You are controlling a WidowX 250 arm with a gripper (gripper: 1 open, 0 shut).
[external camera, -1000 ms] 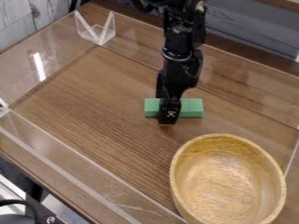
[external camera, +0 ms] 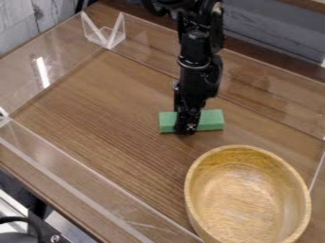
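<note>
My black gripper reaches down from the top centre of the camera view onto a green block lying on the wooden table. The fingers are at the block's middle and cover part of it. They appear closed on it, though the tips are dark and hard to make out.
A large tan oval bowl stands at the bottom right. A clear V-shaped plastic piece is at the back left. Black cable lies at the lower left corner. The left and middle of the table are otherwise clear.
The gripper's lower part has shifted slightly and stands a little more upright over the block. The green block has moved very slightly to the right.
</note>
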